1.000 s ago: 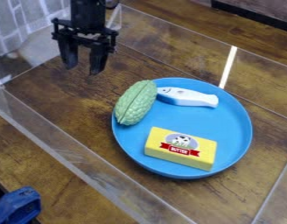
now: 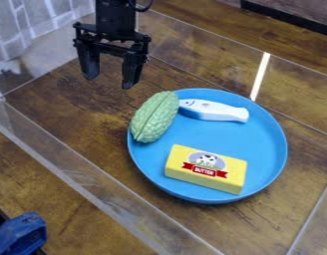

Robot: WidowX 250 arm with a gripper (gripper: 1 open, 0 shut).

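My black gripper (image 2: 111, 58) hangs at the upper left above the wooden table, its two fingers spread open with nothing between them. Below and to its right is a blue plate (image 2: 222, 139) holding a green bumpy toy vegetable (image 2: 155, 117) on its left, a white toy fish at the back and a yellow butter box (image 2: 205, 171) at the front.
A blue object (image 2: 17, 235) lies at the bottom left corner. The wooden surface (image 2: 67, 120) left of the plate is clear, with pale strips along it.
The gripper has shifted slightly about the same upper-left spot, a little right from where it was. The items on the plate are unchanged.
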